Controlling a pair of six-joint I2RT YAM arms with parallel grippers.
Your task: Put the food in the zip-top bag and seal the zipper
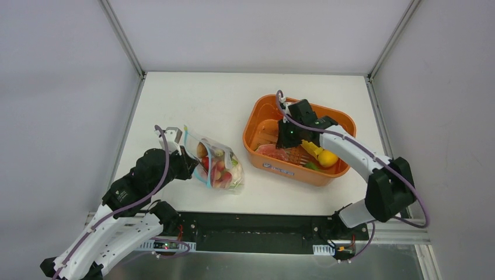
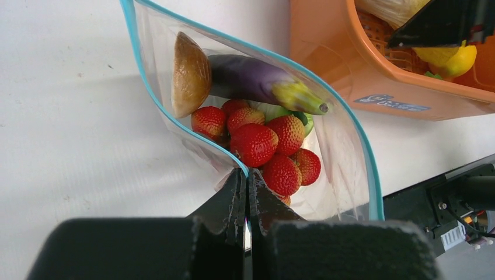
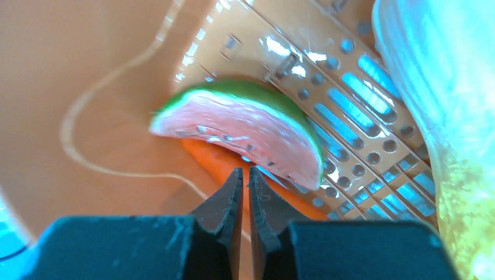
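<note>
The zip top bag [image 1: 222, 169] stands open at the left of the table, holding strawberries [image 2: 254, 144], an eggplant [image 2: 245, 79], a brown item [image 2: 190, 73] and greens. My left gripper is shut on the bag's blue-edged rim. My right gripper is shut above the orange bin [image 1: 262, 116]; whether anything is between its fingers is unclear. Below it lie a watermelon slice [image 3: 239, 125] and a carrot [image 3: 207, 157].
The bin also holds yellow food [image 1: 327, 158], a green item [image 1: 310, 166] and a clear wrapped item [image 3: 443, 105]. The table [image 1: 192, 99] is clear behind the bag; walls border it.
</note>
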